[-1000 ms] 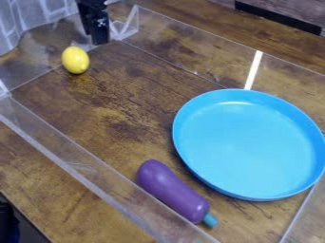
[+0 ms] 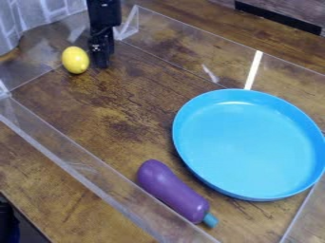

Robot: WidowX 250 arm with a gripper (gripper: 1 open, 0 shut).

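The dark gripper (image 2: pixel 105 51) reaches down from the top left, just to the right of an upright-looking yellow lemon (image 2: pixel 75 60), apart from it. Its fingers are small and dark, and I see nothing held in them. A purple eggplant (image 2: pixel 170 189) lies at the bottom centre. A large blue plate (image 2: pixel 248 144) fills the right side.
Clear plastic walls border the wooden table (image 2: pixel 121 114). A white strip (image 2: pixel 252 70) is at the upper right. The middle of the table between lemon and plate is bare.
The gripper has come lower, down beside the lemon's right side. The lemon, eggplant and plate have stayed in place.
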